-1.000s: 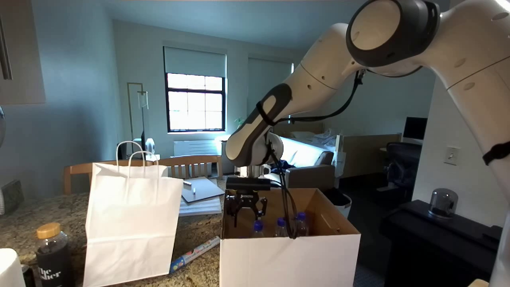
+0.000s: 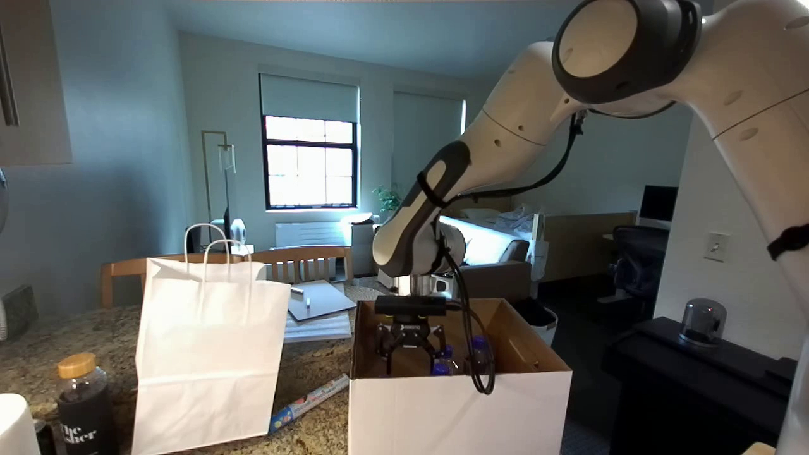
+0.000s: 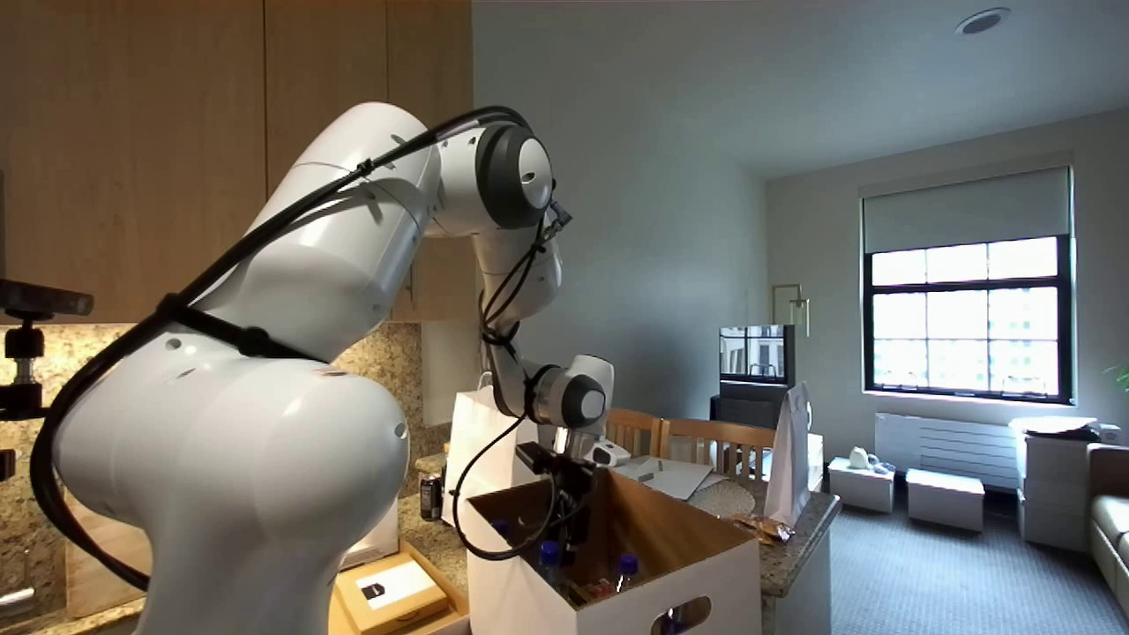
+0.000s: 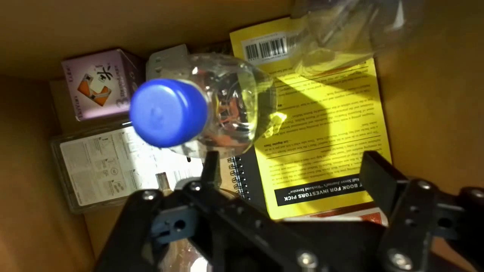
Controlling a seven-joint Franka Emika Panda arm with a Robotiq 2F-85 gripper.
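My gripper is open inside the cardboard box [image 2: 459,417], with nothing between its fingers. Beneath the gap lies a yellow book [image 4: 326,122], back cover up. A clear bottle with a blue cap [image 4: 168,113] stands beside the left finger in the wrist view, apart from the fingers. Another clear bottle [image 4: 338,36] is partly in view at the top right. A third clear, rounded thing [image 4: 186,258] is mostly hidden under the gripper. In exterior view 2, blue caps [image 3: 627,564] show inside the box, whose front wall hides the rest.
On the box floor are a pink-lilac carton [image 4: 97,86], a clear-cased white package [image 4: 113,163] and a spiral notebook [image 4: 249,176]. The box walls surround the gripper closely. A white paper bag [image 2: 208,356], a blue-ended tube [image 2: 311,402] and a dark bottle [image 2: 85,409] stand or lie on the counter.
In exterior view 1 my gripper has moved right and lower, deeper into the box. It now hides part of the bottles there. The cable hangs lower, over the front wall.
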